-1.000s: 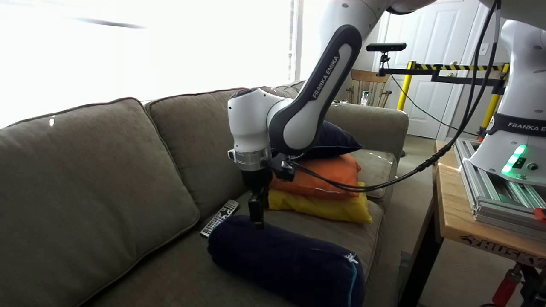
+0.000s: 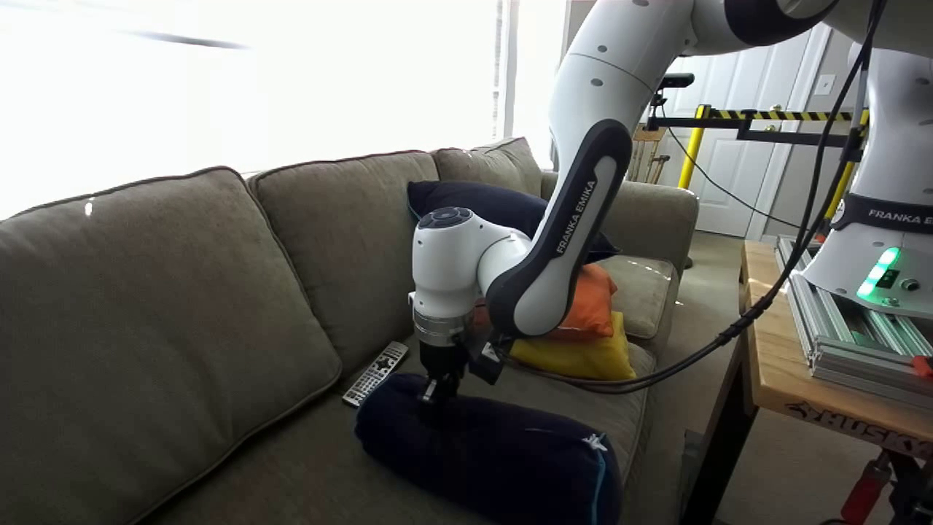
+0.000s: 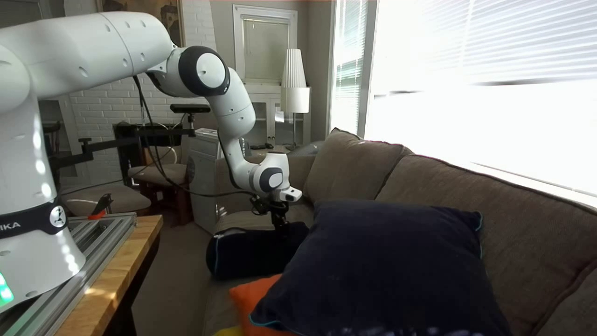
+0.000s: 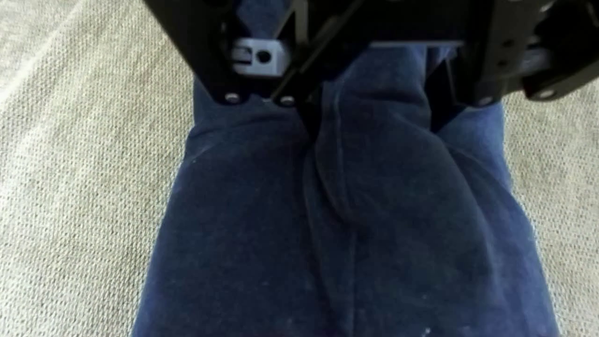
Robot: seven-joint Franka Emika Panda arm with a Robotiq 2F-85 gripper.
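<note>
A dark navy bolster pillow [image 2: 516, 455] lies on the sofa seat, its light blue piping at the near end. My gripper [image 2: 439, 404] points down into the top of this pillow, towards its far end. Seen from the wrist, the fingers [image 4: 310, 120] stand apart, part way open, pressed into the navy cloth [image 4: 387, 168]. Folds of that cloth bulge up between them; the tips are sunk in the fabric and hidden. In exterior view 2 the bolster [image 3: 246, 252] rests under the gripper, partly behind a large navy cushion [image 3: 386, 263].
A grey remote [image 2: 376, 373] lies by the sofa back, close to the bolster. Orange [image 2: 595, 302] and yellow [image 2: 582, 354] pillows are stacked beyond the arm. The wooden bench [image 2: 800, 367] carries the robot base. Seat space is free on the backrest side of the bolster.
The gripper has come down from just above the bolster into its top, and the pillow surface is now dented and folded around the fingers. The remote and other pillows have not moved.
</note>
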